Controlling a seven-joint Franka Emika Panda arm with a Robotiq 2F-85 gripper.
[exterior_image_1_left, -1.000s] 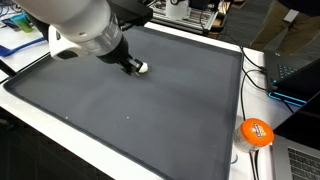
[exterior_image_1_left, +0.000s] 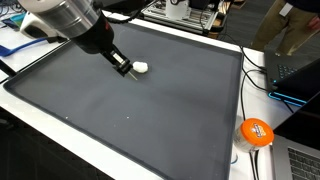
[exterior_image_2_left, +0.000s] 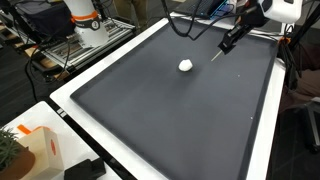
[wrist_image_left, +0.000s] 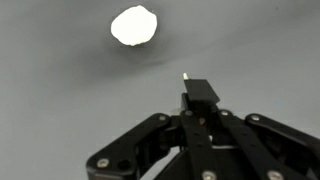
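My gripper is shut on a thin, light-coloured stick (wrist_image_left: 185, 76), whose tip pokes out past the fingers in the wrist view. The same stick (exterior_image_2_left: 215, 56) shows below the gripper (exterior_image_2_left: 227, 44) in exterior view 2. A small white rounded object (exterior_image_1_left: 140, 67) rests on the dark grey board, close beside the gripper (exterior_image_1_left: 127, 69) but apart from it. In the wrist view this white object (wrist_image_left: 134, 26) lies toward the upper left, away from the stick. What the fingers cover of the stick is hidden.
The dark board (exterior_image_2_left: 150, 110) has a pale rim and is otherwise largely bare. An orange-lidded jar (exterior_image_1_left: 254, 133) and laptops (exterior_image_1_left: 298, 80) stand off its right side in exterior view 1. A cable loops from the arm above the board.
In exterior view 1, the arm has shifted left from over the white object, leaving it more exposed. The stick stays in the gripper.
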